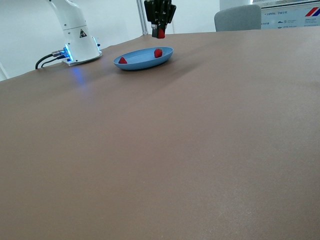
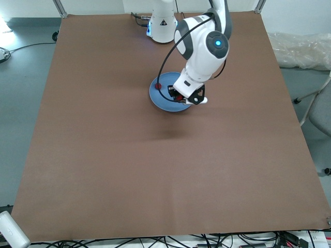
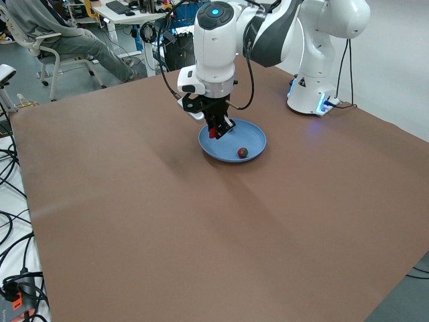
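My black gripper (image 1: 161, 31) is shut on a red strawberry (image 1: 161, 34), held above the blue plate (image 1: 140, 56) in the top view; from the left and right views it covers part of the plate (image 3: 244, 134). Two other strawberries rest on the plate, one (image 1: 158, 53) toward the right and one (image 1: 123, 60) toward the left in the top view. In the left view one of them (image 2: 158, 86) shows at the plate's left side, while the gripper (image 2: 183, 95) hides much of the rest.
The brown tabletop (image 2: 170, 170) is clear around the plate. The robot's base (image 3: 310, 97) and its cables stand behind the plate at the back edge. A grey chair (image 2: 320, 111) is beside the table.
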